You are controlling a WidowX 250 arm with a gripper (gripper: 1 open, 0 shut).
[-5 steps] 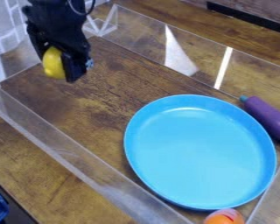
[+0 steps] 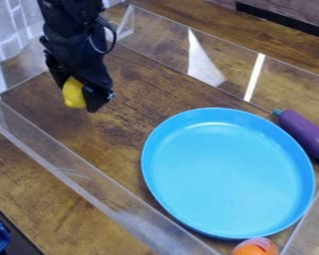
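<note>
The black gripper (image 2: 80, 88) hangs over the wooden surface at the upper left, shut on a yellow object (image 2: 73, 96) that is partly hidden by its fingers. The object's exact shape cannot be told.
A large light-blue plate (image 2: 227, 171) fills the lower right. A purple eggplant-like object (image 2: 303, 135) lies at the right edge, and an orange and pink item (image 2: 255, 246) at the bottom right. Clear walls (image 2: 83, 182) border the area. The middle wood is bare.
The gripper has moved a little down and to the right with the yellow object in it. The other things have not moved.
</note>
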